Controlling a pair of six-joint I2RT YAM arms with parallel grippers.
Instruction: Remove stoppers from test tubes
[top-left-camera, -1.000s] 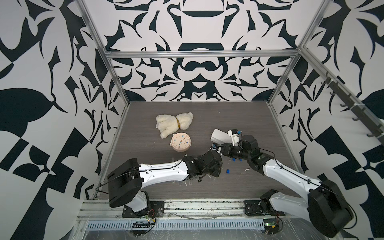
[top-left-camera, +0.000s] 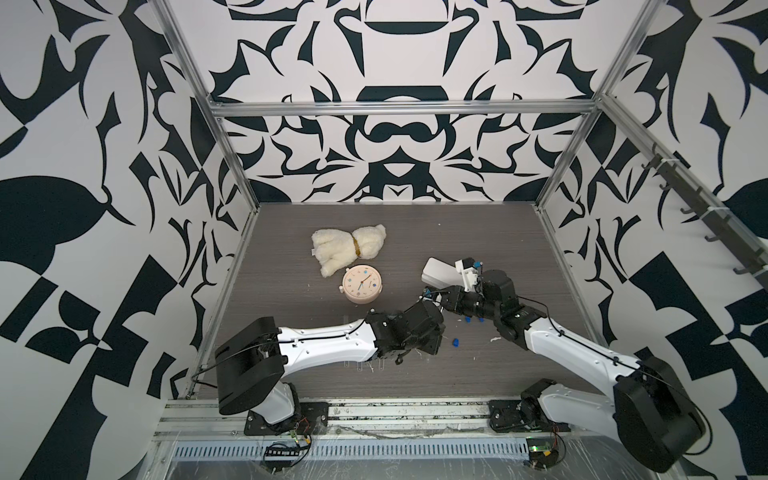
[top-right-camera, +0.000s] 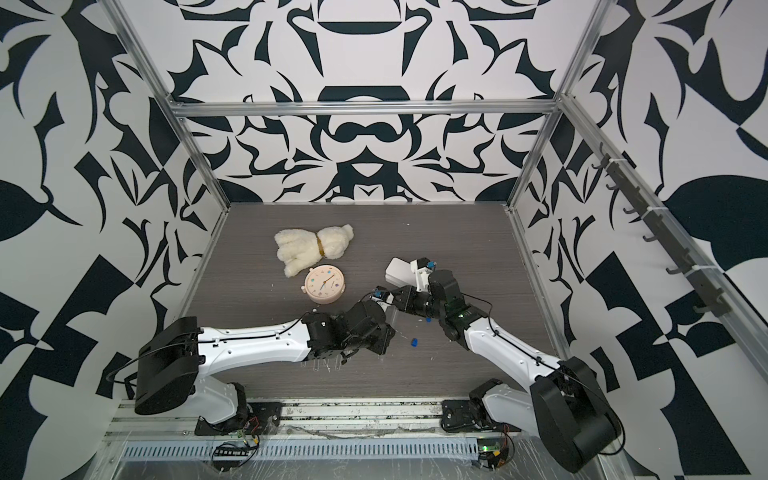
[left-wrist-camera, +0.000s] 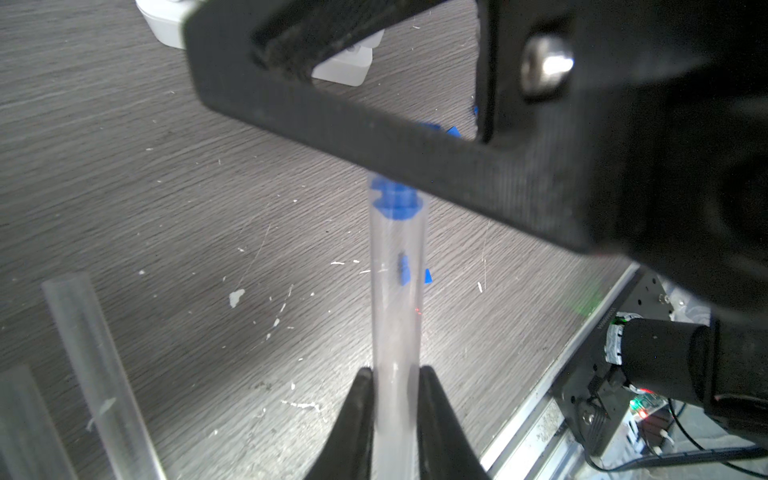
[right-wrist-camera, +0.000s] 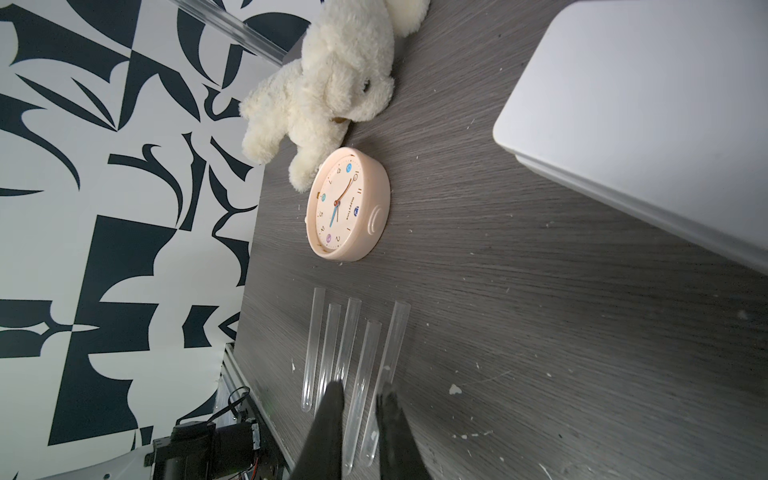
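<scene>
A clear test tube (left-wrist-camera: 397, 296) stands upright in the left wrist view, with my left gripper shut on it. Its blue stopper (left-wrist-camera: 396, 200) sits in the tube's upper end, and a dark finger (left-wrist-camera: 448, 172) of my right gripper crosses its top. In the right wrist view, my right gripper is partly open: a narrow gap shows between the fingertips, with the table behind it. Whether the stopper's top lies between those fingers is hidden. Several clear tubes (right-wrist-camera: 348, 340) without stoppers lie side by side on the table.
Past the tubes are a pink clock (right-wrist-camera: 349, 204) and a cream plush dog (right-wrist-camera: 320, 88). A white box (right-wrist-camera: 656, 104) stands near the right gripper. Loose blue stoppers, one of them a blue stopper (top-left-camera: 455, 342), lie on the table's right half.
</scene>
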